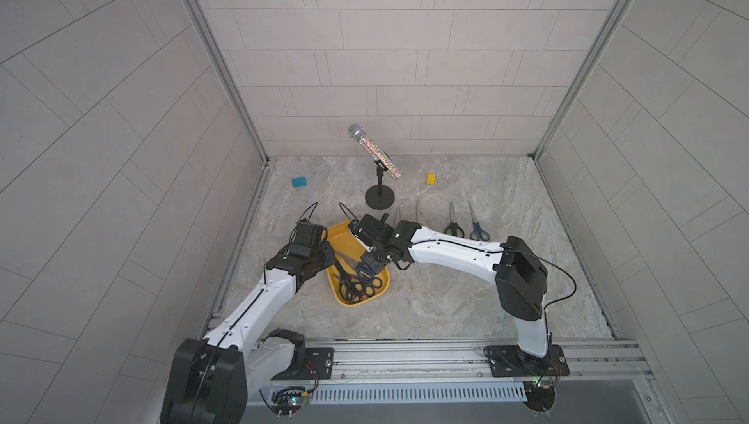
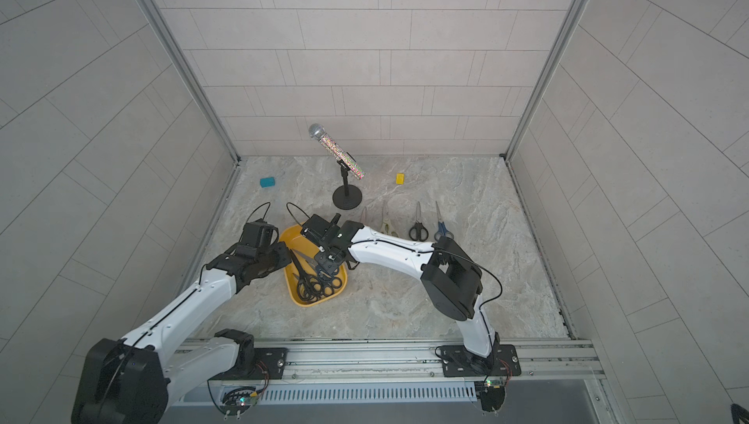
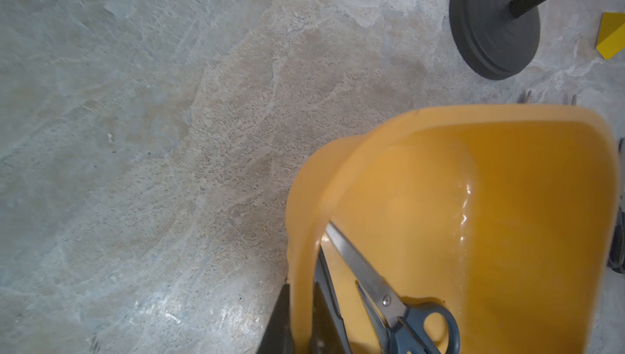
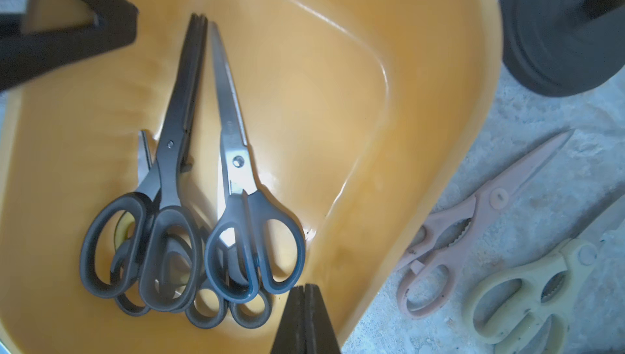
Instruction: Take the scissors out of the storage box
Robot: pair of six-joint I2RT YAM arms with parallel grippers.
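The yellow storage box (image 4: 449,93) holds several scissors. Blue-handled scissors (image 4: 244,220) lie with handles toward my right gripper, which is shut with nothing between its fingers; its tips are just past the handle loops. Left of them in the right wrist view lie dark-handled scissors with thick blades (image 4: 170,145), partly over other scissors whose loops (image 4: 250,315) show below. My left gripper is shut on the box's left rim, one finger on each side of the wall. Blades of the blue-handled scissors (image 3: 364,269) also show in the left wrist view.
Pink scissors (image 4: 478,223) and pale green scissors (image 4: 540,289) lie outside the box, with black (image 1: 453,225) and blue (image 1: 478,229) pairs farther right. Behind the box stands a microphone stand (image 1: 380,196). Front right tabletop is clear.
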